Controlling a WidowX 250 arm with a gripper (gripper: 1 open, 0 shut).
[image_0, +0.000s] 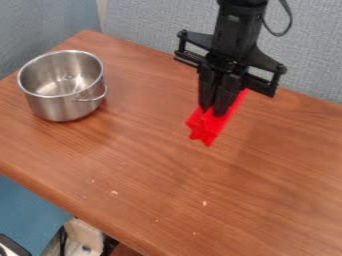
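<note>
My black gripper points down over the wooden table at upper middle, shut on a red object with a jagged lower end, which sticks out below and right of the fingers. A steel pot with a wire handle sits on the table at the left, apart from the gripper. Whether the red object touches the table is unclear.
The wooden table is clear across the front and right. Grey padded walls stand behind and at the left. Below the table's left edge is a blue surface with some clutter.
</note>
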